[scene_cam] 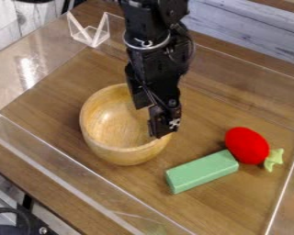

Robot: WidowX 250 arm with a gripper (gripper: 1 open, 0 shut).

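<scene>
My black gripper [156, 115] hangs over the right side of a wooden bowl [113, 133]. Its fingers point downward, and I see nothing held between them. The bowl's interior is partly hidden behind the gripper. To the lower right lies a green block [201, 171], apart from the bowl. A red object [245, 144] with a pale green tip lies right of the bowl, behind the block.
The wooden table [58, 101] has clear room left of and behind the bowl. Clear plastic edging runs along the front and sides. A clear plastic holder [91, 29] sits at the back left corner.
</scene>
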